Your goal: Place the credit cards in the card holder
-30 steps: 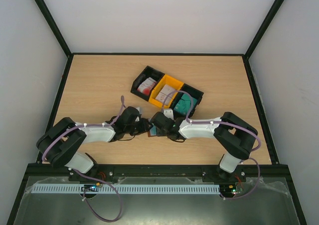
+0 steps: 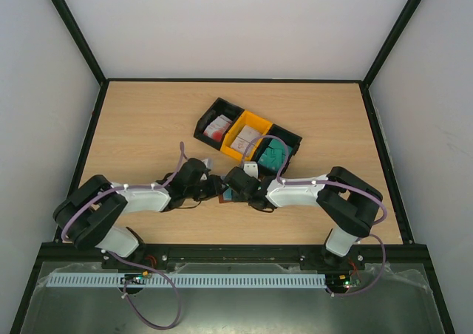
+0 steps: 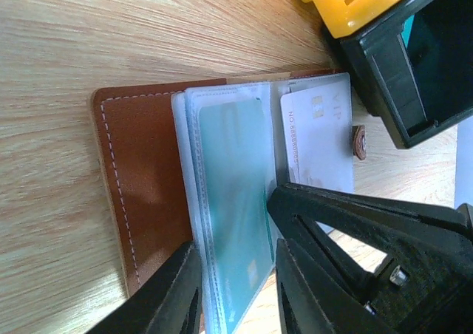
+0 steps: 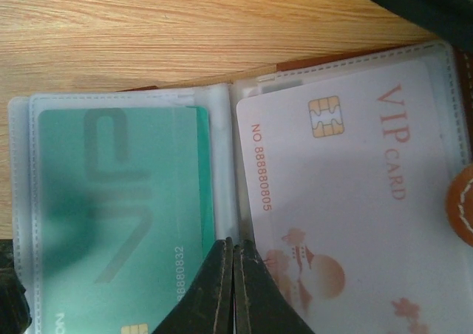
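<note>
The brown card holder (image 3: 144,179) lies spread on the table with its clear sleeves showing. A teal card (image 4: 122,193) sits in the left sleeve, and a white VIP card (image 4: 355,171) is in the sleeve across the spine. My left gripper is shut on the clear sleeve page that holds the teal card. Over the spine, between both cards, my right gripper is shut with nothing visible between its fingers. From above, both grippers hide most of the holder.
Behind the holder stands a three-part box: a black bin (image 2: 198,131) with white-and-red cards, a yellow bin (image 2: 257,119) with white cards, and a black bin (image 2: 294,137) with teal cards. The near bin corner is close to the holder. Table (image 2: 140,127) at the left is clear.
The right arm, bins and holder look the same.
</note>
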